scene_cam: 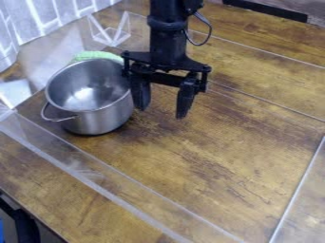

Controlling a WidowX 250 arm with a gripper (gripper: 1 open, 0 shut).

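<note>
A black robot gripper point(164, 95) hangs from above, just right of a steel pot point(89, 106), with its two fingers spread apart and open. No object shows clearly between them. The pot stands on the wooden table at the left and is empty inside as far as visible, with a wire handle at its near left.
A green object point(93, 57) lies behind the pot, near a white item point(14, 92) at the left edge. The wooden table point(241, 142) is clear to the right and in front, crossed by clear strips.
</note>
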